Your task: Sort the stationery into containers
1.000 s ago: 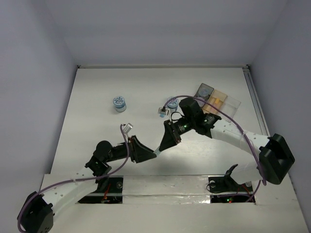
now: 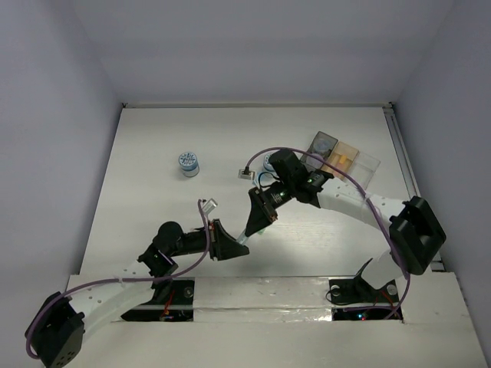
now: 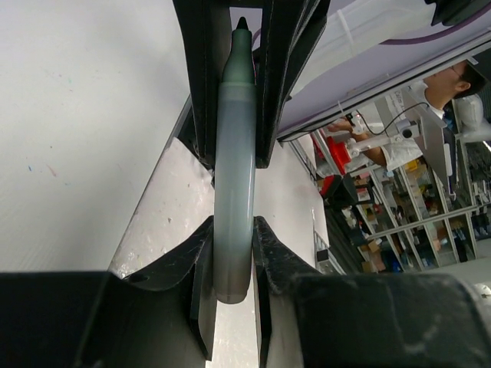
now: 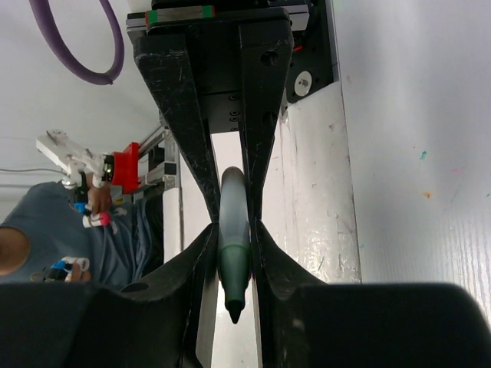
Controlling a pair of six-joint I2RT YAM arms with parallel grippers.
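A translucent marker (image 3: pixel 234 192) with a dark green tip end is held between my two grippers at the middle front of the table. My left gripper (image 2: pixel 238 247) is shut on one end of it. My right gripper (image 2: pixel 253 226) is shut on it too, coming from the upper right. In the right wrist view the marker (image 4: pixel 234 238) lies between the fingertips, its green tip pointing toward the camera. Three small containers in grey, orange and clear (image 2: pixel 364 170) stand side by side at the back right, partly behind my right arm.
A blue-lidded round tub (image 2: pixel 189 164) stands at the back left; another (image 2: pixel 268 161) is partly hidden behind the right arm. The left and back middle of the table are mostly clear.
My right gripper and arm have moved a little leftward, closer over my left gripper and the marker. The left gripper has shifted very slightly.
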